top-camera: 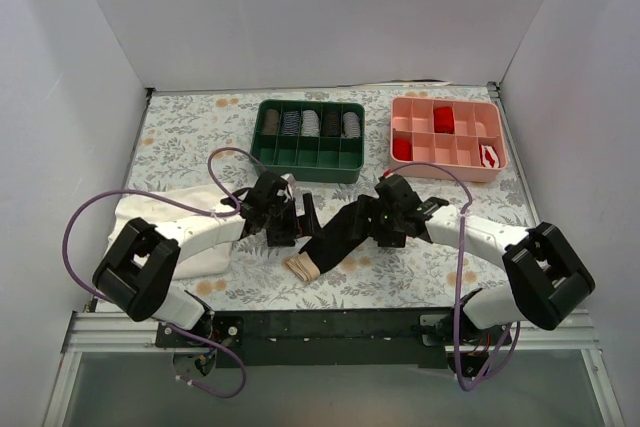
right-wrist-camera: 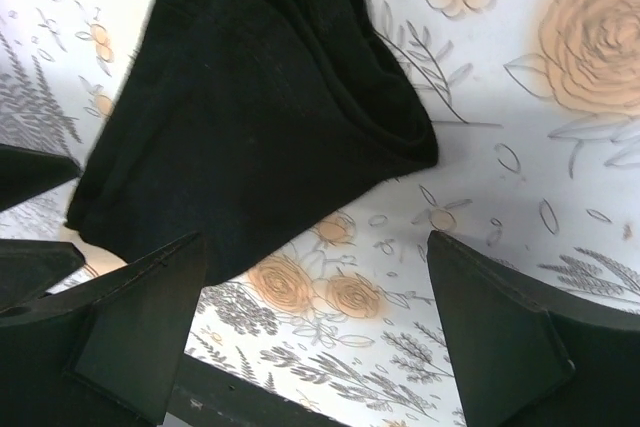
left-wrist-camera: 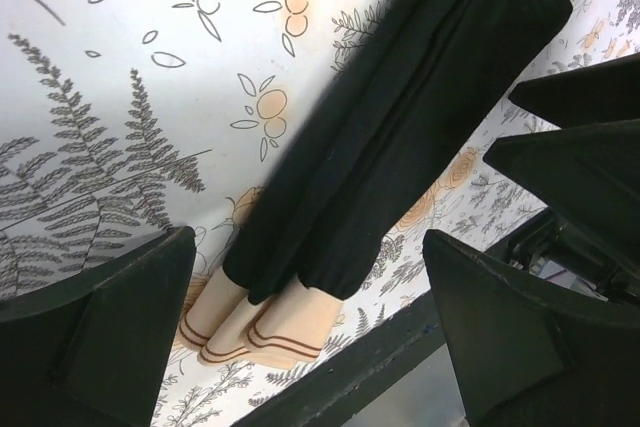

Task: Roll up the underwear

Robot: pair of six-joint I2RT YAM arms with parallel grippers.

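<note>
Black underwear (top-camera: 338,234) with a beige waistband (top-camera: 303,266) lies on the patterned table, folded lengthwise into a slanting strip. In the left wrist view the band (left-wrist-camera: 275,317) shows stacked layers at the strip's lower end. My left gripper (top-camera: 312,215) stands open at the strip's left side; its fingers (left-wrist-camera: 85,332) show apart in its wrist view. Over the far right end, my right gripper (top-camera: 367,219) is open, partly covering that end in the top view. In the right wrist view the black cloth (right-wrist-camera: 230,137) lies flat, with nothing between the fingers.
A green divided box (top-camera: 308,152) with several rolled items in its back row stands behind. To its right is a pink divided box (top-camera: 447,132) with red items. White cloth (top-camera: 205,264) lies under my left arm. The table's front edge is near.
</note>
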